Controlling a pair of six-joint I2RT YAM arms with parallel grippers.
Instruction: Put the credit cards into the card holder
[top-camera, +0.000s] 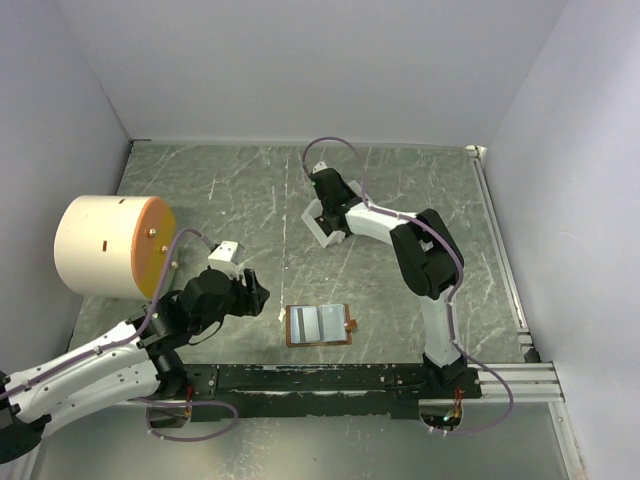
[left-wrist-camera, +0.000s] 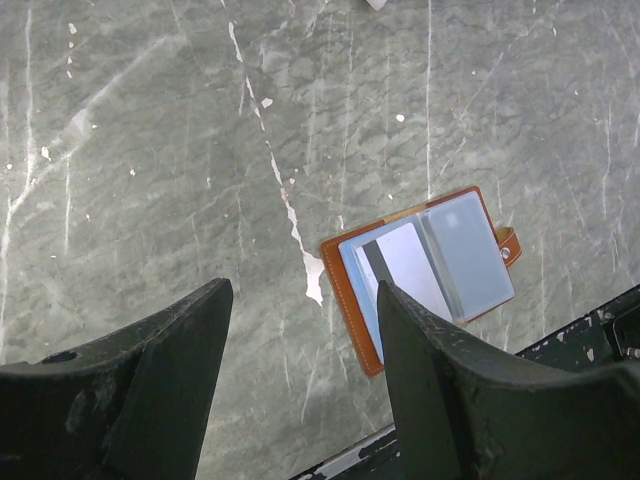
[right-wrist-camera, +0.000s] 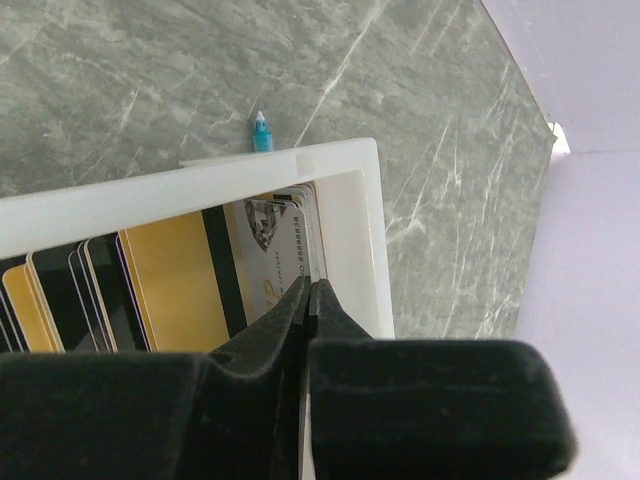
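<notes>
The card holder, a brown folder with clear sleeves, lies open near the front edge; in the left wrist view the holder has a white card with a dark stripe in one sleeve. A white box of cards sits at the back, largely under the right arm in the top view. My right gripper is shut over the box at the cards, with nothing visible between its fingers. My left gripper stands open above the table, left of the holder.
A cream cylinder with an orange end stands at the left behind the left arm. A small blue object lies beside the box. The middle of the table is clear, and walls border the sides and back.
</notes>
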